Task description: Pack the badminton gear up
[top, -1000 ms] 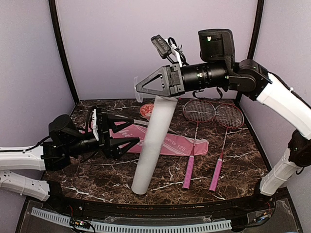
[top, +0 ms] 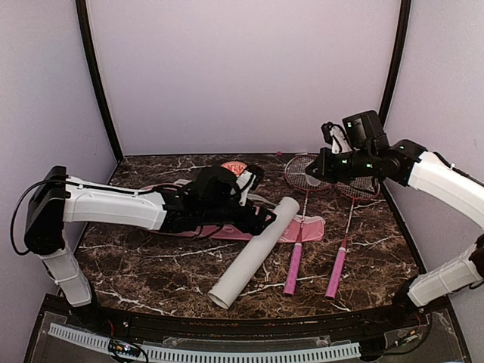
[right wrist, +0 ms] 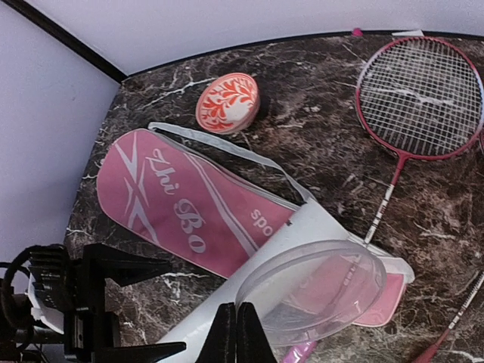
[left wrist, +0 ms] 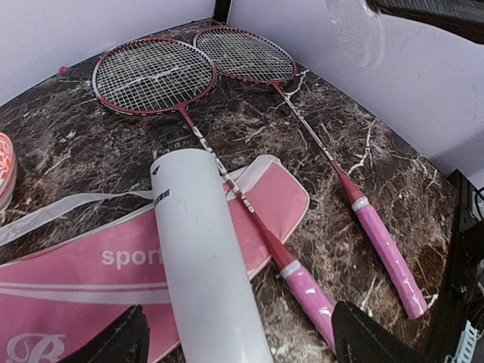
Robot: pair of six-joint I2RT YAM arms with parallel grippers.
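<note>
A white tube [top: 253,253] lies slantwise over the pink sports bag [right wrist: 174,197]. My left gripper [top: 263,198] stands open above the tube's far half; in the left wrist view its fingers [left wrist: 117,340] appear on either side of the tube, with no grip on it visible. My right gripper is shut on the rim of a clear lid [right wrist: 333,291], raised above the rackets' heads in the top view. Two rackets with pink handles [top: 293,270] [top: 336,274] lie on the right, the nearer one's shaft across the bag's end.
A round red-and-white container [right wrist: 228,103] sits behind the bag. A small pink object [right wrist: 357,32] lies by the back wall. Dark marble table [top: 144,280] is bare at the front left.
The tube, upright-leaning beneath the right gripper before, now lies down. My right gripper has moved right with the lid; my left gripper has moved right, over the tube.
</note>
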